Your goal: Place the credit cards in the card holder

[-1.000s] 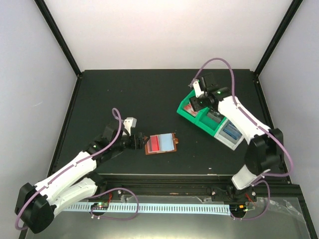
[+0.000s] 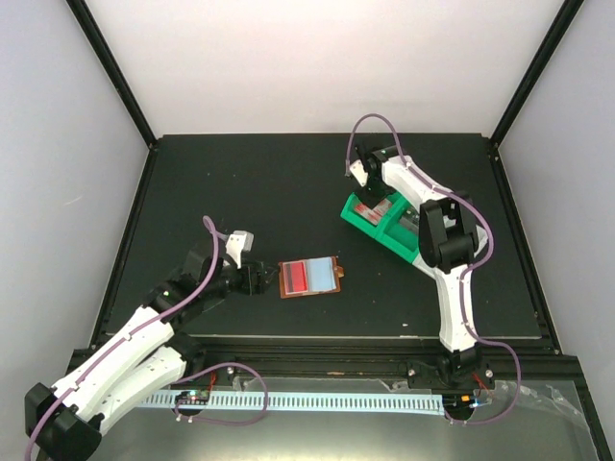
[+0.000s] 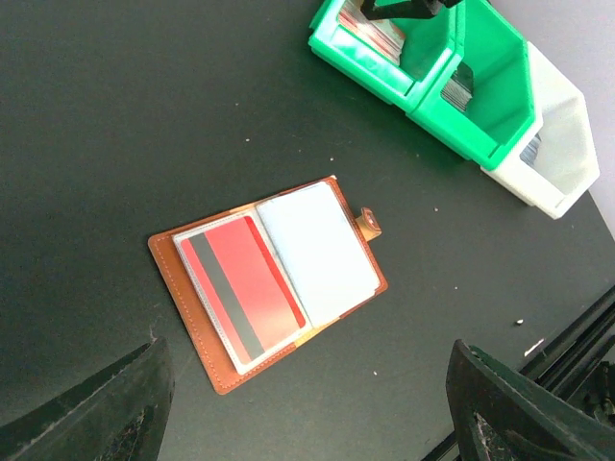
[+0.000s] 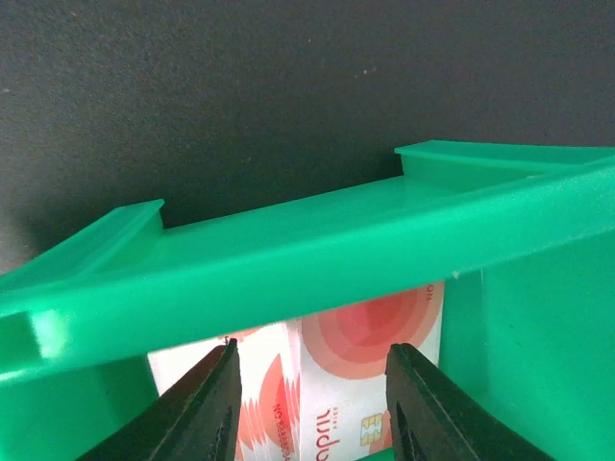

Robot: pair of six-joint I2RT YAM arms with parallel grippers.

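The brown leather card holder (image 3: 197,336) lies spread out on the dark table. A red card with a dark stripe (image 3: 252,298) fills its left half, and its right half (image 3: 319,252) looks pale blue-white. Just left of the holder, my left gripper (image 2: 261,279) is open and empty. Over the near green bin (image 2: 358,221) hangs my right gripper, its fingers part open above white-and-red cards (image 4: 370,370) lying inside. No card is visibly held between those fingers; whether they touch the cards I cannot tell.
A second green bin (image 3: 500,82) holds a grey stack of cards (image 3: 459,88). Beyond it stands a white bin (image 3: 567,158), partly covered by the right arm in the top view. Bin walls rise close around the right fingers. Table left of the bins is bare except for the card holder.
My right arm has swung left, bringing its gripper over the near green bin. The left gripper has drawn back slightly left from the card holder. The bins and holder have stayed put.
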